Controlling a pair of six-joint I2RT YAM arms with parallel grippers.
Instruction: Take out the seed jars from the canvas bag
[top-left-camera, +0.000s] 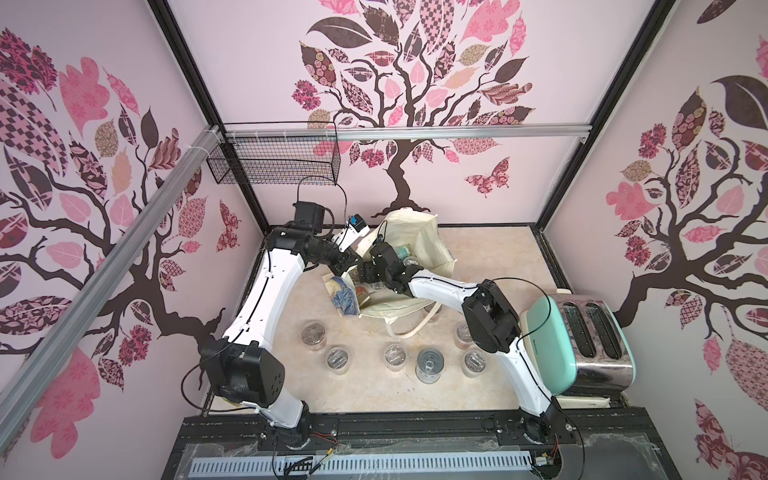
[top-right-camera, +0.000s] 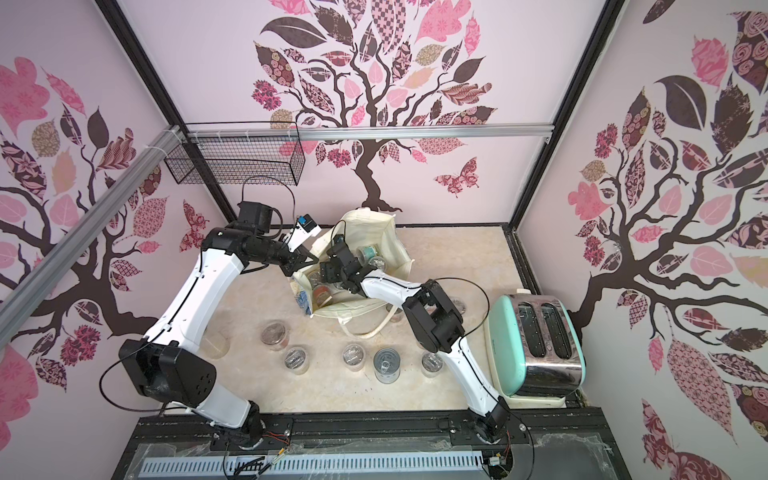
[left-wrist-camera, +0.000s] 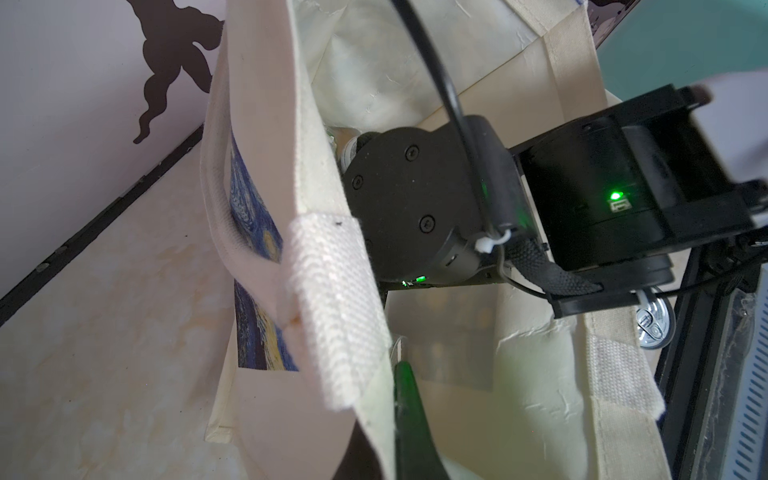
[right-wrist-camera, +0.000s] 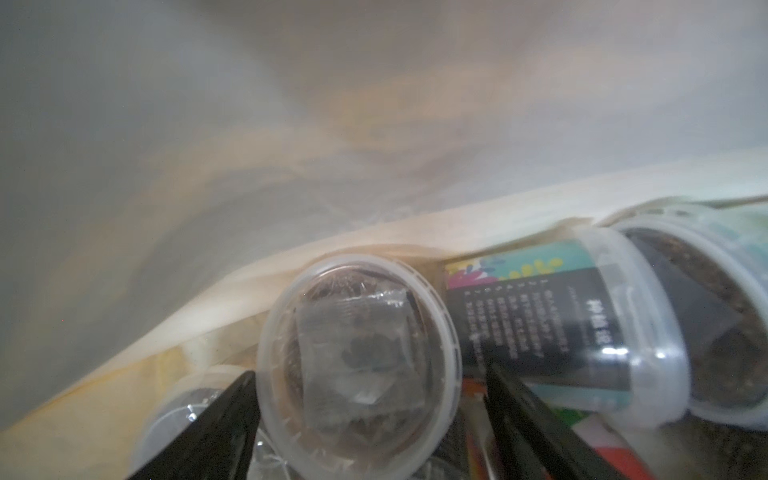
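Note:
The cream canvas bag lies open on the table with seed jars inside. My right gripper reaches down into it, fingers apart around the rim of an upright clear-lidded jar; whether they touch it I cannot tell. A labelled jar lies on its side beside that one, with more jars around. My left gripper is at the bag's left rim, shut, with the bag's edge at its fingertips in the left wrist view.
Several jars stand on the front of the table. A mint toaster occupies the right side. A wire basket hangs above at the back left. The back right of the table is clear.

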